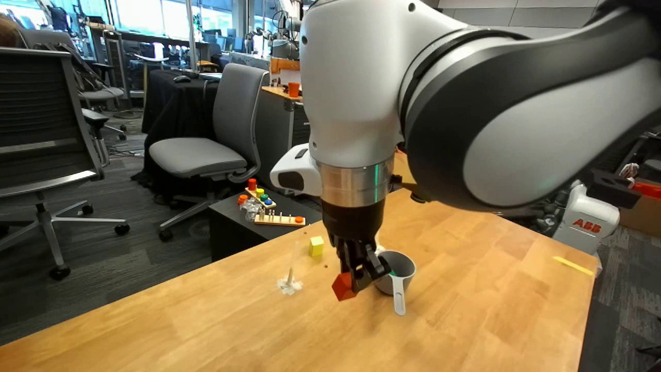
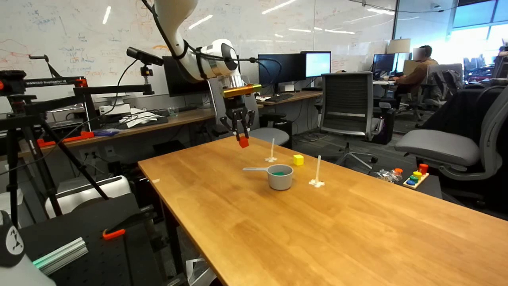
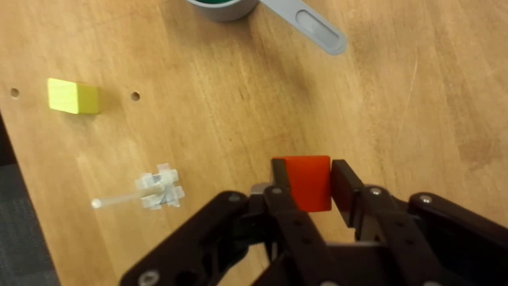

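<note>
A red block (image 3: 309, 183) is pinched between the fingertips of my gripper, which is shut on it. In exterior view 2 the gripper (image 2: 240, 133) holds the red block (image 2: 243, 141) in the air above the table's far part. The grey measuring cup (image 2: 279, 178), with something green inside, stands upright on the table, its handle (image 3: 316, 28) reaching out at the top of the wrist view. On the table sits a yellow block (image 3: 74, 96), apart from the cup and the gripper.
Two thin upright sticks, a nearer stick (image 2: 317, 169) and a farther stick (image 2: 272, 148), are fixed to the table with white tape. Much of the wooden table (image 2: 362, 228) is bare. Toys (image 1: 266, 207) stand on a black side table past the edge.
</note>
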